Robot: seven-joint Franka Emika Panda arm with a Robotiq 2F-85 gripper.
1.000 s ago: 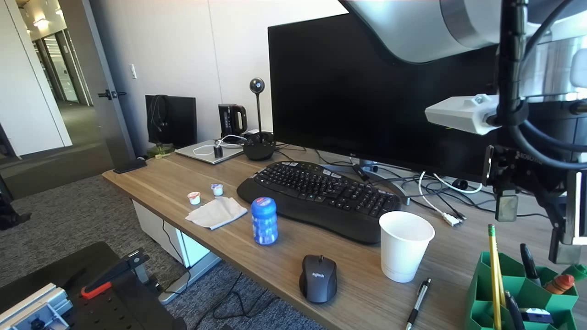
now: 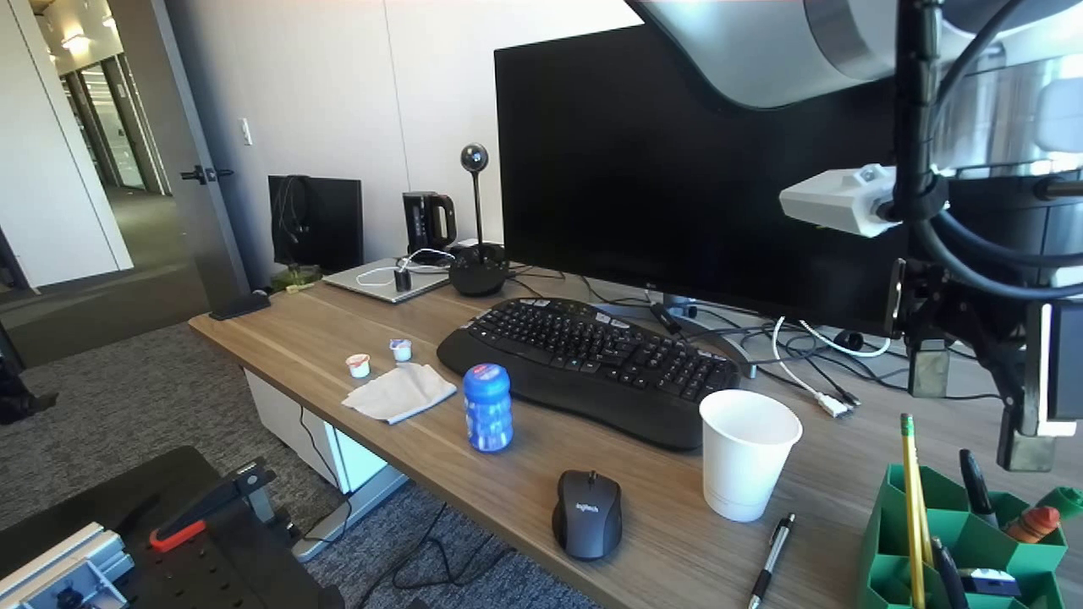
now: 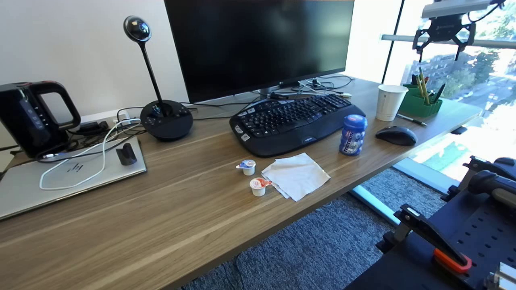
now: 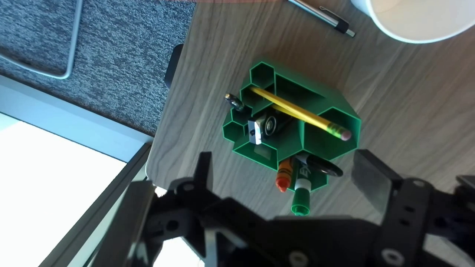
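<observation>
My gripper stands open above the green desk organizer (image 4: 291,138), its fingers apart and nothing held between them. In the wrist view, a yellow pencil (image 4: 302,113) leans across the organizer's compartments. An orange crayon (image 4: 284,174), a green-capped marker (image 4: 301,195) and a black pen (image 4: 324,165) poke out on the side nearest the gripper. A small sharpener (image 4: 255,131) sits in another compartment. Exterior view 2 has the gripper (image 3: 438,59) high over the organizer (image 3: 421,107), clear of the pencil tops.
Beside the organizer are a silver-and-black pen (image 2: 774,558) and a white paper cup (image 2: 749,457). Farther along lie a mouse (image 2: 588,516), a blue bottle (image 2: 488,408), a keyboard (image 2: 599,355), a cloth (image 3: 296,176) and two small creamer cups. The monitor (image 2: 690,183) stands behind.
The gripper has shifted slightly upward and to the left in exterior view 1, still open. Objects on the desk have kept their places.
</observation>
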